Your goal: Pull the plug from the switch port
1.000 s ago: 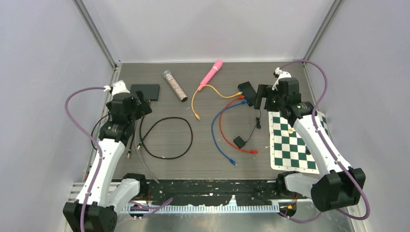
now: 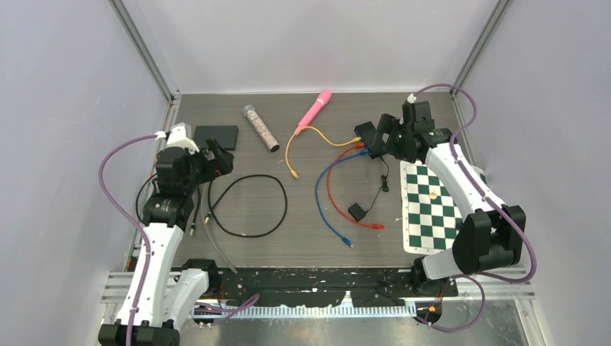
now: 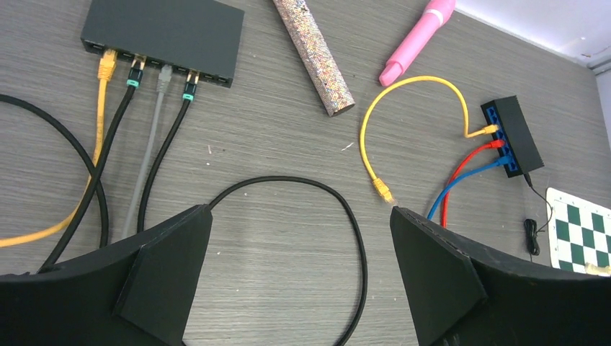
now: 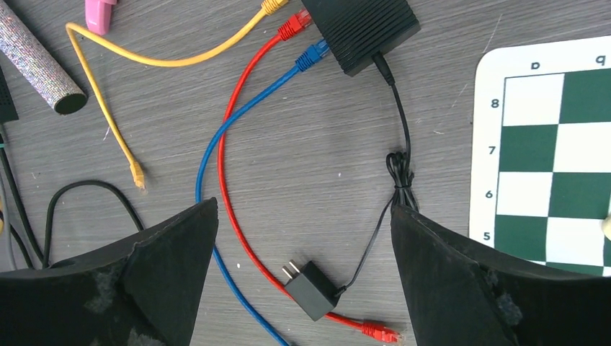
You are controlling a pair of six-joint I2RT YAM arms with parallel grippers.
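A small black switch (image 2: 369, 135) on the right has yellow (image 4: 270, 7), red (image 4: 292, 27) and blue (image 4: 311, 56) plugs in its ports, beside a black power lead. A larger dark switch (image 3: 162, 32) at the left holds yellow, black and grey cable plugs. My left gripper hangs open over the left cables, nothing between its fingers. My right gripper is open above the small switch's cables and power adapter (image 4: 311, 292), holding nothing.
A glittery tube (image 2: 261, 128) and pink microphone (image 2: 315, 108) lie at the back middle. A chessboard (image 2: 425, 216) is at the right. A looped black cable (image 2: 245, 235) lies in the middle-left.
My right arm has shifted up and toward the back, its wrist turning slightly. My left arm has moved a little to the right. The cables are unchanged.
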